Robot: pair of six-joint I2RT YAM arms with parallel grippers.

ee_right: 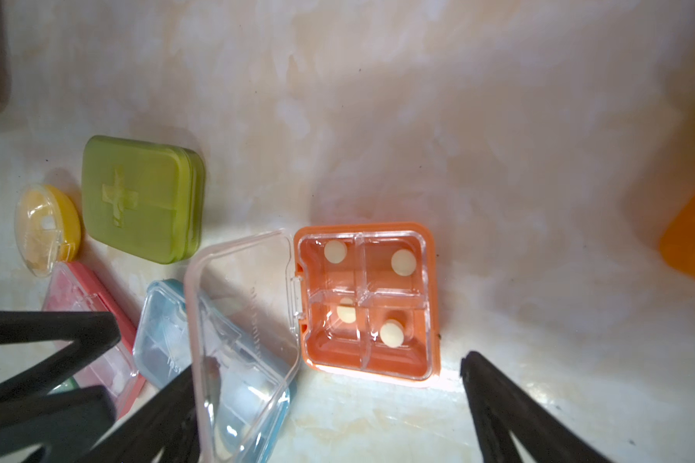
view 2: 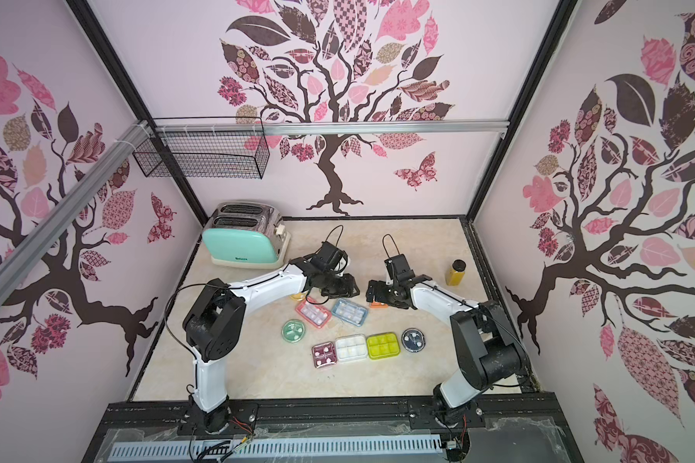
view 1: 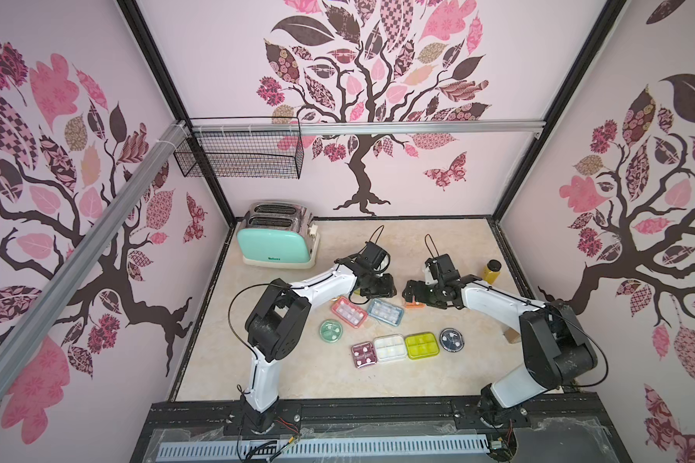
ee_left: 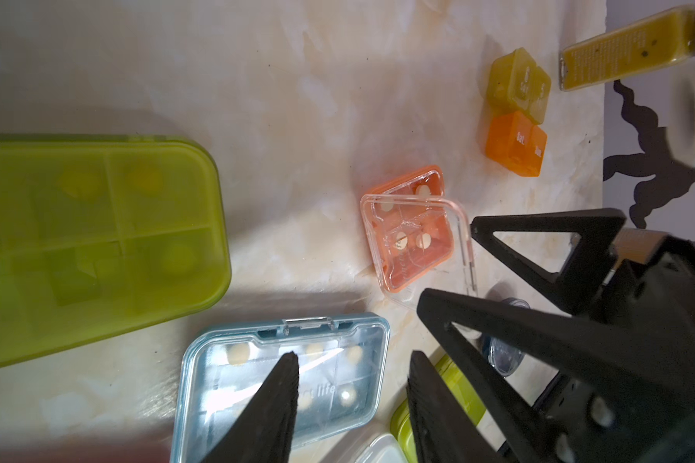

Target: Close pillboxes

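Observation:
An orange pillbox [ee_right: 369, 356] lies on the table with pale pills in its compartments. Its clear lid [ee_right: 243, 258] stands raised on the hinge at the left side. My right gripper is open around the near side of this box, one finger close to the raised lid. Left of the lid, my left gripper points toward it with a gap between its fingers; nothing sits between them. In the left wrist view its fingers [ee_left: 282, 401] show in front of a light blue pillbox [ee_left: 324, 413], lid down. A green pillbox [ee_right: 139, 196] is shut.
A red pillbox [view 1: 349, 311], a green round one [view 1: 330, 331], maroon [view 1: 364, 355], white [view 1: 390, 347], lime [view 1: 421, 345] and dark round [view 1: 451, 339] ones lie nearer the front. A yellow bottle [view 1: 492, 271] and toaster [view 1: 274, 245] stand behind. The front strip is clear.

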